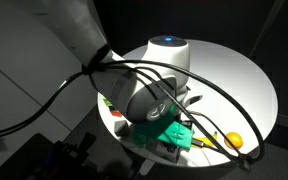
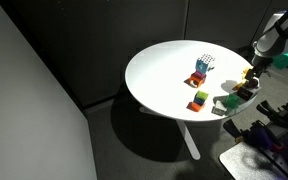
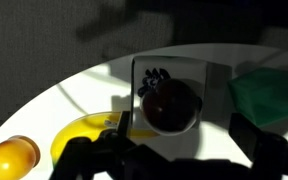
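My gripper stands open, its dark fingers (image 3: 262, 143) spread wide at the bottom of the wrist view. Ahead of them sits a dark, round reddish object (image 3: 171, 106) on or in a pale, square-looking piece (image 3: 189, 70); nothing is visibly clamped. To the left lie a yellow elongated object (image 3: 82, 128) and an orange (image 3: 12, 158). A green faceted block (image 3: 264, 97) is on the right, close to the right finger. In exterior view 1 the teal part of the hand (image 1: 169, 131) hides much of this area.
Toward the middle of the round white table (image 2: 149, 72) stand colourful block stacks, one with blue and orange (image 2: 199, 75), another with green and red (image 2: 199, 101). Cables (image 1: 219, 85) loop beside the arm. The table's far side is clear.
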